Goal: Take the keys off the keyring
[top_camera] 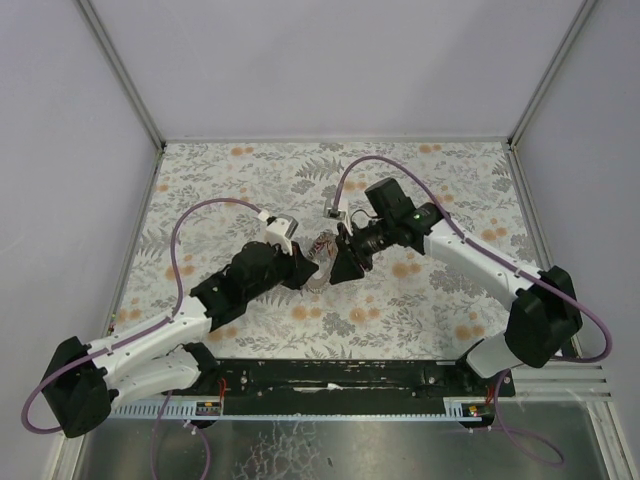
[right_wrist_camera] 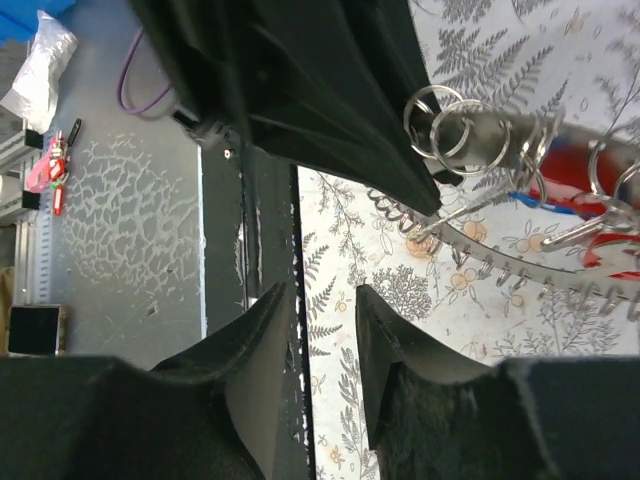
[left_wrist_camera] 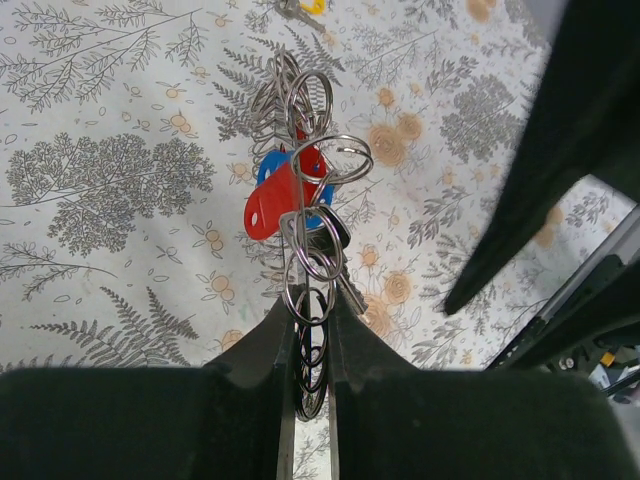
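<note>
My left gripper is shut on the keyring [left_wrist_camera: 300,120], a chain of many thin metal loops running up from between its fingers. Keys with red heads [left_wrist_camera: 268,205], a blue-headed key and a dark-headed key hang among the loops. In the top view the red keys [top_camera: 322,245] show between the two grippers. My right gripper stands part open, its fingertips a little apart with nothing between them. It is beside the left gripper [top_camera: 304,270], on its right, clear of the keys. How each key joins the loops is unclear.
A loose key [left_wrist_camera: 300,12] with a yellow head lies on the patterned mat beyond the keyring. Past the mat's front edge, small red items [right_wrist_camera: 58,165] and a plastic bag [right_wrist_camera: 42,70] show. The mat is otherwise mostly clear.
</note>
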